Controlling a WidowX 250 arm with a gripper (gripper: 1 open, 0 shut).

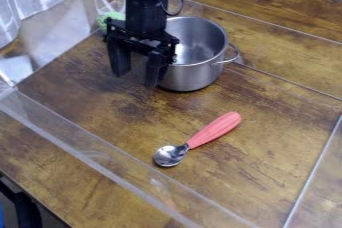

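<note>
My black gripper (138,64) hangs at the upper middle, just in front of and left of a steel pot (198,64), partly covering it; its fingers point down and look spread apart, with nothing visible between them. The pot has a side handle on the right. A spoon with a red handle (213,129) and metal bowl lies on the wooden surface in the lower middle, well in front of the gripper. A green object (108,21) is partly hidden behind the arm.
Clear walls line the left and right of the wooden surface. The front, centre and right areas are free apart from the spoon.
</note>
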